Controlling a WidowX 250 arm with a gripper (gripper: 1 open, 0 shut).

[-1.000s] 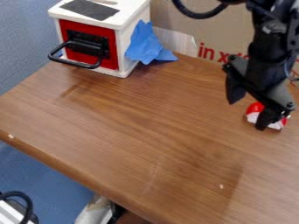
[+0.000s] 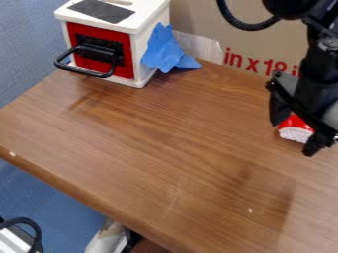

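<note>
My gripper (image 2: 294,117) is at the right edge of the camera view, its black fingers pointing down over the table. Behind and partly under it sits a red-and-white object (image 2: 294,130), partly hidden by the gripper, with much of it showing between the fingers. Whether the fingers are open or shut on it cannot be made out from this angle.
A white box (image 2: 137,26) with a red front and black handle stands at the back left, a blue cloth (image 2: 168,54) against its right side. Cardboard stands behind. The wooden table (image 2: 132,158) is clear in the middle and front.
The gripper has shifted slightly right and turned, now covering the right end of the red-and-white object rather than its middle.
</note>
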